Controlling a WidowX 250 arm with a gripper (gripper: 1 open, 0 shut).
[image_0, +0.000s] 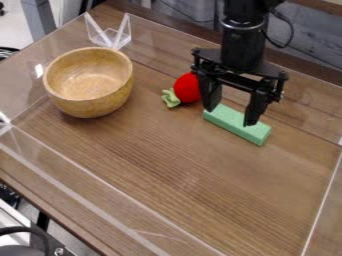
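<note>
My black gripper (238, 92) hangs over the middle right of the wooden table, its fingers spread open above a mint-green rectangular block (238, 125). A red rounded object (187, 86) with a small green piece lies just left of it, partly behind the gripper. Whether the fingers touch the green block cannot be told.
A wooden bowl (80, 85) sits at the left. A clear, crumpled-looking item (110, 30) is at the back left. The front and right of the table (174, 195) are otherwise bare.
</note>
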